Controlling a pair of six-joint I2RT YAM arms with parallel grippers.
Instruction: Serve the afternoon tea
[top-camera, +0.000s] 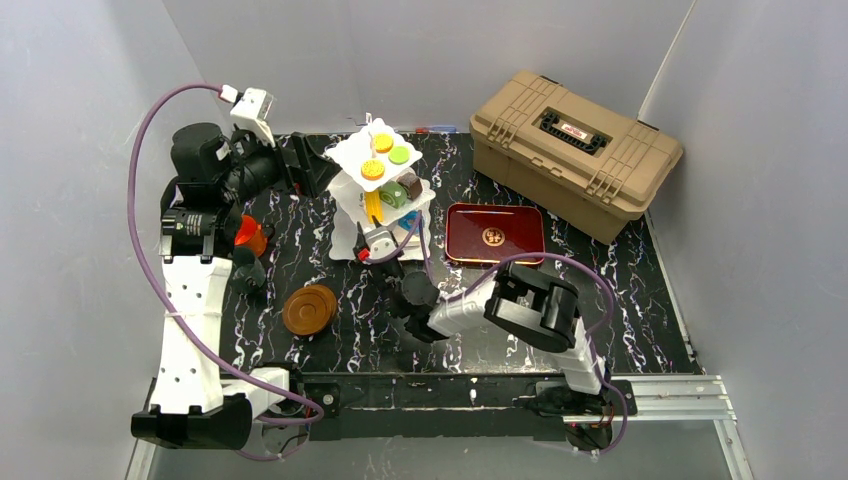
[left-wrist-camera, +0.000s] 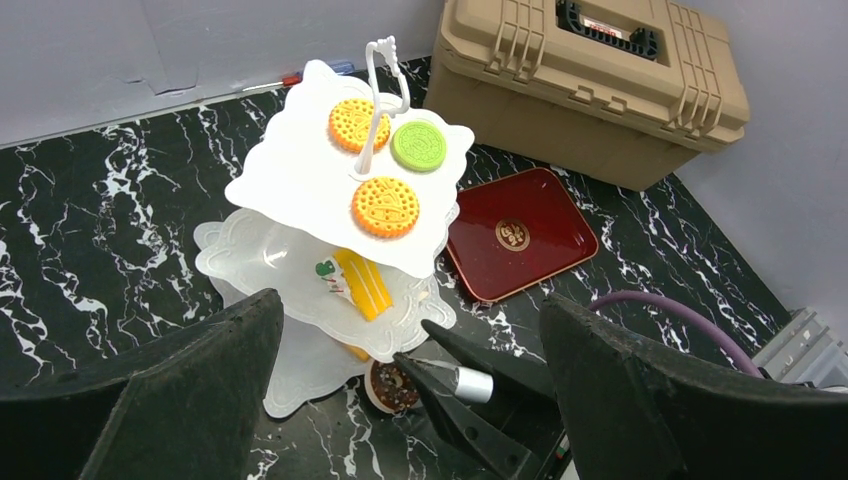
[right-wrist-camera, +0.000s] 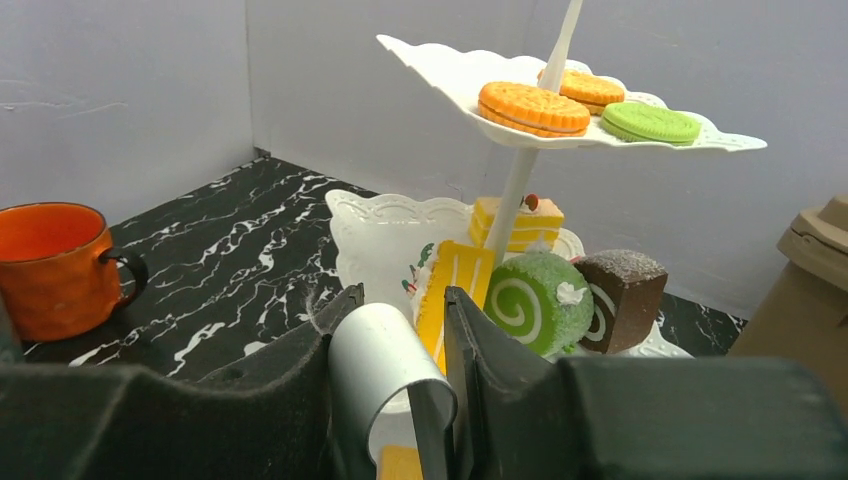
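Note:
A three-tier white stand (left-wrist-camera: 300, 180) holds cookies on top, cake slices (right-wrist-camera: 455, 300), a green roll (right-wrist-camera: 530, 310) and a chocolate piece (right-wrist-camera: 625, 300) in the middle. My left gripper (top-camera: 310, 165) is open beside the top tier, nothing between its fingers. My right gripper (top-camera: 370, 240) is low at the stand's front by the middle tier, open, with a white cylindrical part across the right wrist view. A round brown-topped item (left-wrist-camera: 390, 385) sits by it.
A red tray (top-camera: 495, 230) lies right of the stand, a tan toolbox (top-camera: 570, 150) behind it. An orange mug (top-camera: 249, 236), dark cup (top-camera: 248, 272) and brown coaster (top-camera: 309, 309) are on the left.

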